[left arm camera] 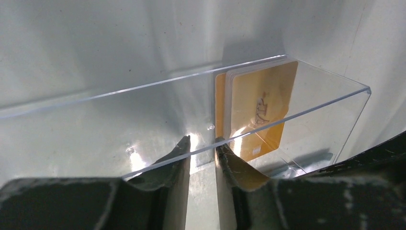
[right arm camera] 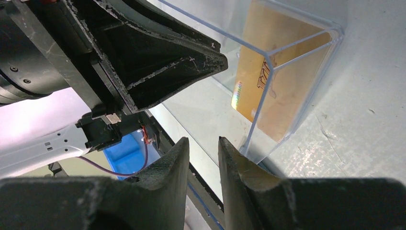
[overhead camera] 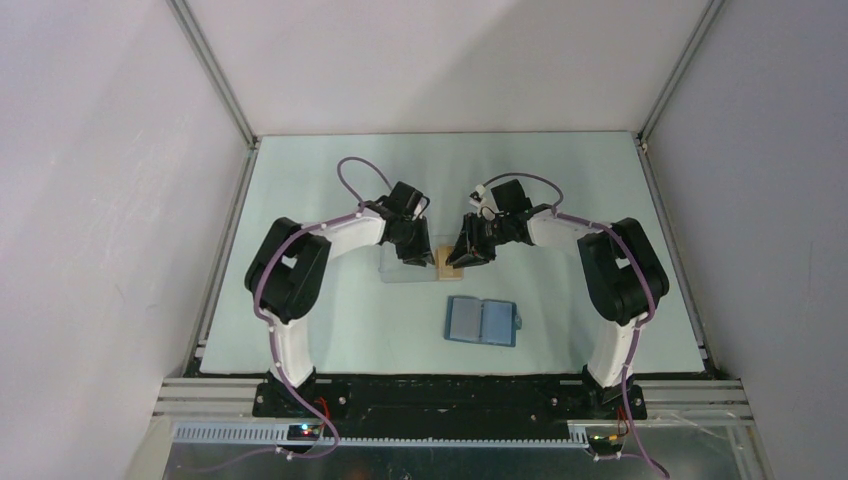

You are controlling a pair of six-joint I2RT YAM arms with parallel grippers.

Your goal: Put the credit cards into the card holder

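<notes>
A stack of gold cards stands at one end of a clear acrylic box, also seen through the box's walls in the right wrist view [right arm camera: 253, 81]. My left gripper [overhead camera: 425, 258] is at the box, its dark fingertips low in the left wrist view beside the stack, slightly apart with no card visible between them. My right gripper [overhead camera: 460, 258] is at the box's right end, its fingers a little apart and empty, just outside the acrylic corner. An open blue card holder [overhead camera: 480, 320] lies in front of the box.
The table is clear around the box and card holder. The two arms face each other closely over the box, and the other gripper fills the upper left of the right wrist view.
</notes>
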